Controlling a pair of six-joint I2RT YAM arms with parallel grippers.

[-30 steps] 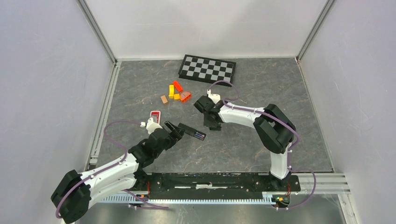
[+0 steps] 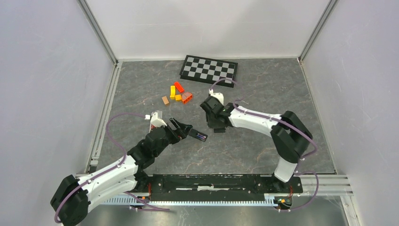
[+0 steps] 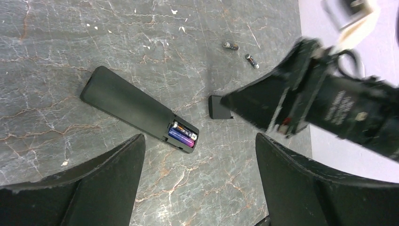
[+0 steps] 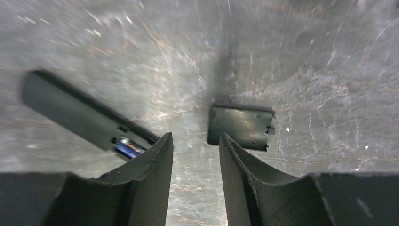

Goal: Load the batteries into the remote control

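Observation:
The black remote [image 3: 129,101] lies on the table with its battery compartment uncovered. Inside show a blue-purple battery [image 3: 181,137] and, partly shadowed beside it, a second one. My left gripper is open above the remote's compartment end, holding nothing. Flat on the table to the remote's right is the small black battery cover [image 4: 241,127]. Over the cover's near-left edge hangs my right gripper, open, nothing between its fingers. One loose battery [image 3: 230,45] and another loose battery [image 3: 251,61] lie beyond the cover.
Red, orange and yellow blocks [image 2: 179,92] sit toward the back, in front of a checkered board [image 2: 209,69]. A red-and-white object is mostly hidden behind the left arm. The table's right side [image 2: 277,92] is clear.
My right gripper went a little right. The left gripper shifted a little right, further over the remote. Neither has taken anything up.

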